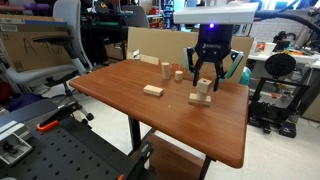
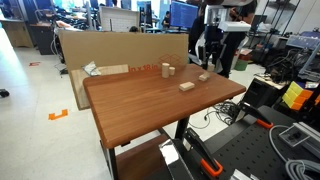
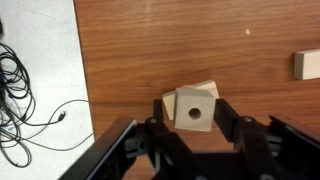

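Observation:
A small light wooden block with a round hole (image 3: 195, 108) rests on a small round piece that stands on a flat wooden block (image 3: 203, 87) near the table's right side. In exterior view 1 the upper block (image 1: 204, 84) sits above the flat one (image 1: 200, 99). My gripper points down over the pair, its dark fingers (image 3: 223, 112) on either side of the holed block. The wrist view shows a gap between the left finger and the block, so the fingers stand partly open. Exterior view 2 shows the gripper (image 2: 211, 62) only small, close to the blocks.
Another flat block (image 1: 153, 90) lies near the middle of the brown table (image 1: 120, 84). Farther back stand a taller wooden piece (image 1: 166, 70) and a shorter one (image 1: 178, 75). Cables (image 3: 18, 100) lie on the floor past the table edge. The table's left part is clear.

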